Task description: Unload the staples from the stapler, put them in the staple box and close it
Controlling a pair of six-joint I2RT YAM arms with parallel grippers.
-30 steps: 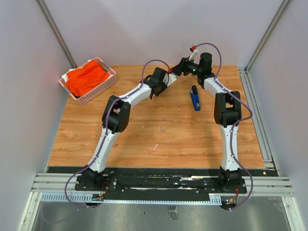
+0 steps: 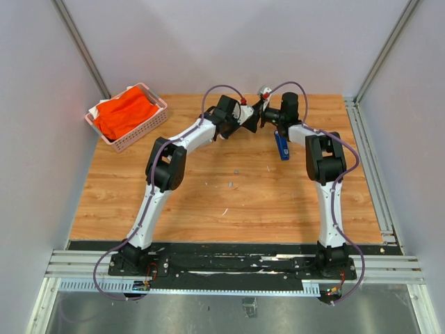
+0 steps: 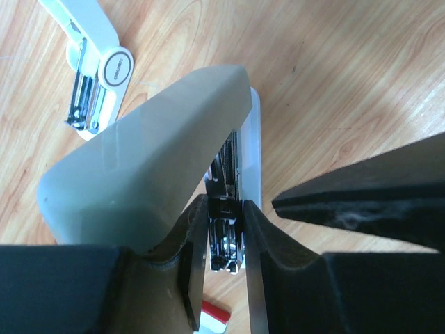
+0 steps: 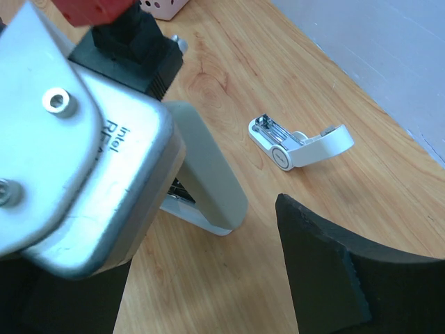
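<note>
An opened white stapler (image 3: 250, 149) lies on the wood; in the left wrist view its dark metal magazine (image 3: 221, 174) shows under a pale arm. My left gripper is shut on that magazine. My right gripper is open, close beside the left one, its dark finger reaching in from the right of the left wrist view. A second opened white stapler (image 4: 285, 146) lies apart in the right wrist view.
A pink basket with orange cloth (image 2: 125, 115) stands at the back left. A blue object (image 2: 282, 147) lies below the right arm. Small bits lie on the middle of the table, which is otherwise clear.
My right gripper has moved left and toward the front, closer to my left gripper. The left arm has barely moved.
</note>
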